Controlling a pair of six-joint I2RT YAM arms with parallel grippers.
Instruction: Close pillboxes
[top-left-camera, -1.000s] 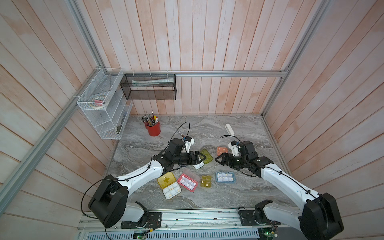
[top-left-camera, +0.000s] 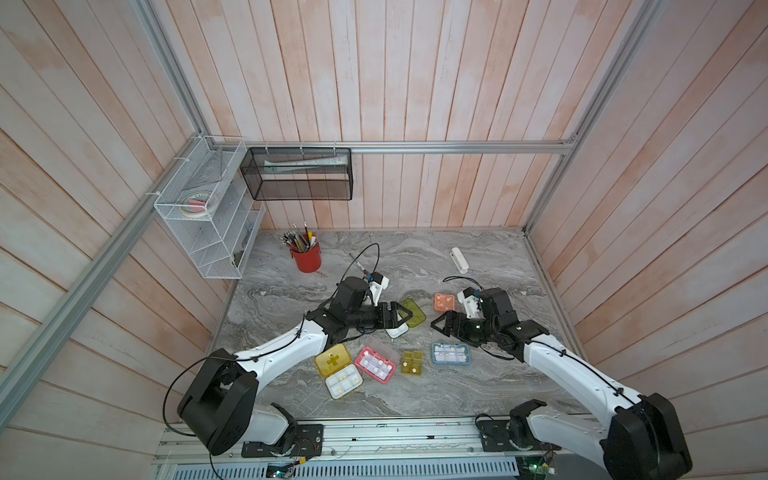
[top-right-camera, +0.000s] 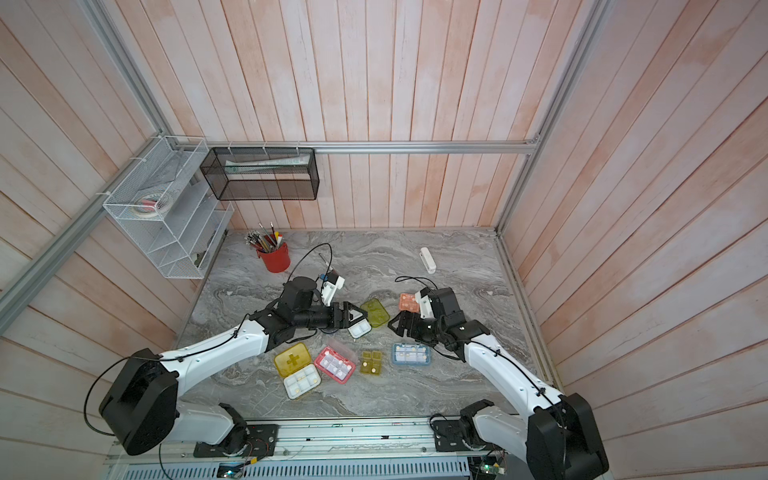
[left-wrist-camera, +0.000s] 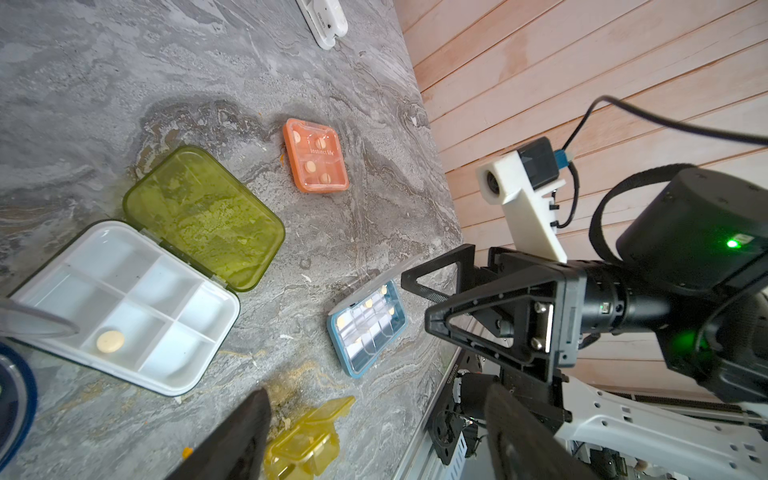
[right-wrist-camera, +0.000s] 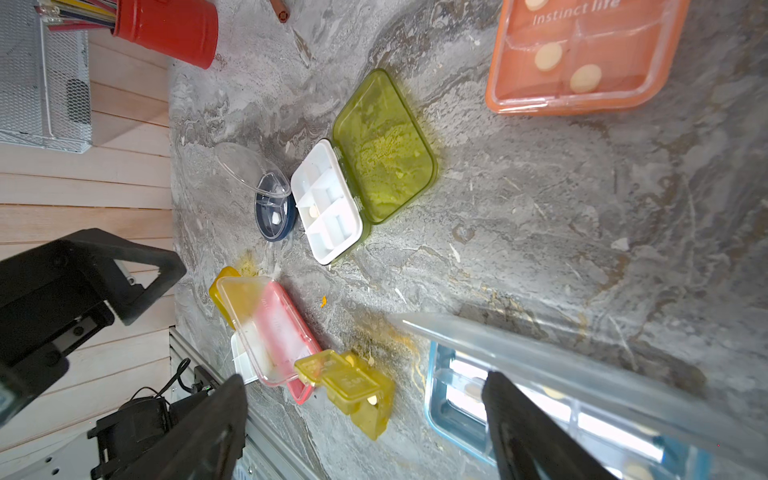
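Note:
My left gripper (top-left-camera: 397, 315) hangs open above an open green-lidded white pillbox (left-wrist-camera: 124, 300). My right gripper (top-left-camera: 442, 321) is open with nothing between its fingers, above the blue pillbox (left-wrist-camera: 365, 330), whose clear lid is raised. An orange pillbox (right-wrist-camera: 588, 56) with pills lies at the back, lid down. A pink pillbox (top-left-camera: 374, 365) has its clear lid up. A yellow pillbox (top-left-camera: 344, 381) lies open at left; a small yellow pillbox (right-wrist-camera: 366, 404) has its lid partly raised. A round dark-blue pillbox (right-wrist-camera: 272, 220) with raised clear lid shows beside the white one.
A red pen cup (top-left-camera: 305, 258) stands at back left, beside wire shelves (top-left-camera: 200, 240). A black basket (top-left-camera: 296, 184) hangs on the back rail. A white object (top-left-camera: 459, 260) lies at the back right. The back middle of the table is mostly clear.
My right arm has shifted slightly downward in the top left view, toward the front. The left arm and the pillboxes look unchanged.

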